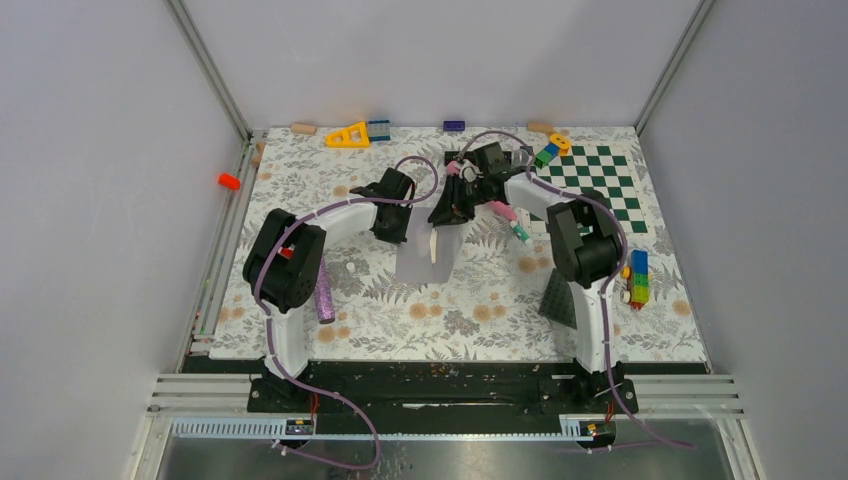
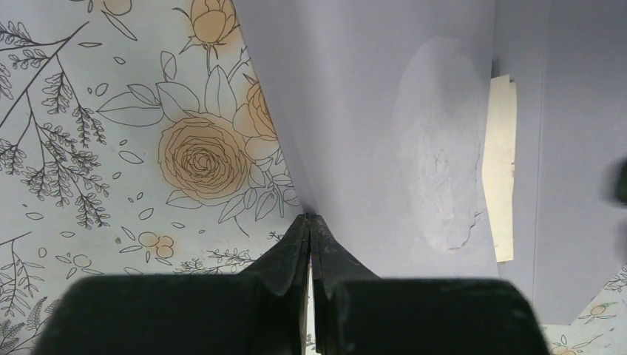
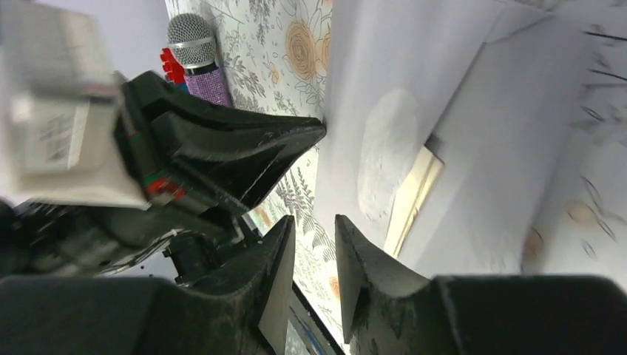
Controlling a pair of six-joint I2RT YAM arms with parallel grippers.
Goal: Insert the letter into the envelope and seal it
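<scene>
The grey envelope (image 1: pixel 412 262) lies in the middle of the table, its flap (image 2: pixel 580 200) spread out to the right. A cream strip (image 2: pixel 500 170) shows along the line between body and flap; whether it belongs to the letter I cannot tell. The envelope's body has a pale oval patch (image 2: pixel 440 148). My left gripper is shut at the envelope's left edge; whether paper is between its fingertips is not clear. Over the envelope's upper part, my right gripper is part open, with nothing visible between its fingers. No separate letter is visible.
A purple microphone (image 1: pixel 325 292) lies left of the envelope. To the right are a pink item (image 1: pixel 502 210) and a checkered board (image 1: pixel 610 180), with toy blocks (image 1: pixel 640 277) farther right. The table in front of the envelope is clear.
</scene>
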